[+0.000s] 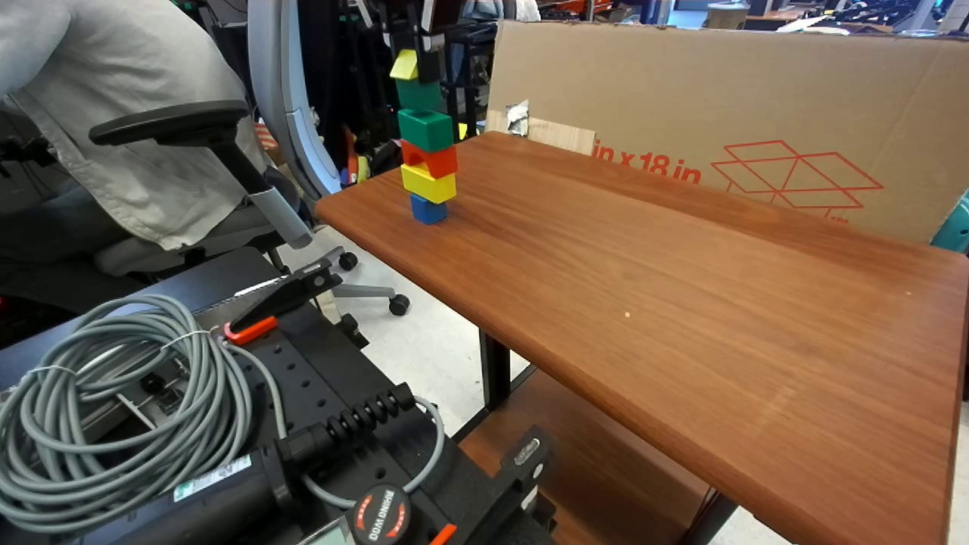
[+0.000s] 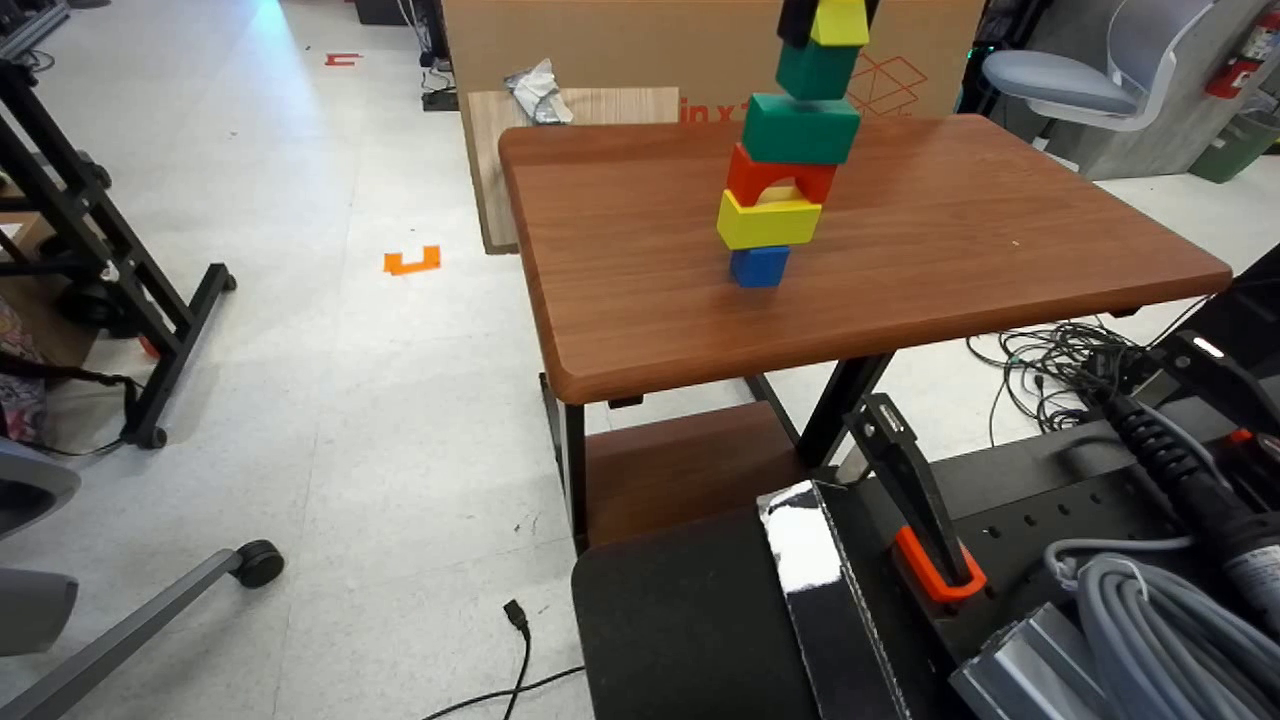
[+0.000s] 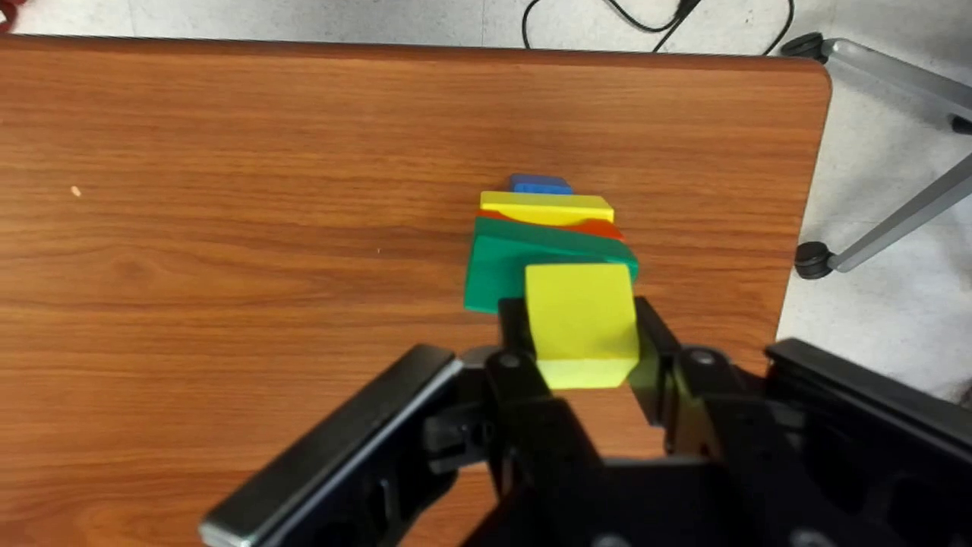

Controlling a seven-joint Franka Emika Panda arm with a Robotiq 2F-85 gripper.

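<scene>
At the table's left end in exterior view 1 stands a tower: a blue block [image 1: 428, 210] at the bottom, a yellow block [image 1: 428, 185], a red arch [image 1: 431, 162] and a wide green block [image 1: 426, 130]. Above these are a smaller green block [image 2: 821, 70] and a yellow roof-shaped block [image 2: 840, 22]. My gripper is shut, with the yellow roof [image 3: 583, 310] between its fingers. The upper green block appears raised with it, slightly above the wide one. How far the fingers reach onto that green block is hidden.
The rest of the wooden table [image 1: 690, 300] is clear. A cardboard panel [image 1: 727, 109] stands along its back edge. A black cart [image 1: 363, 463] with a coiled grey cable is in front, and an office chair [image 1: 209, 182] with a seated person is at the left.
</scene>
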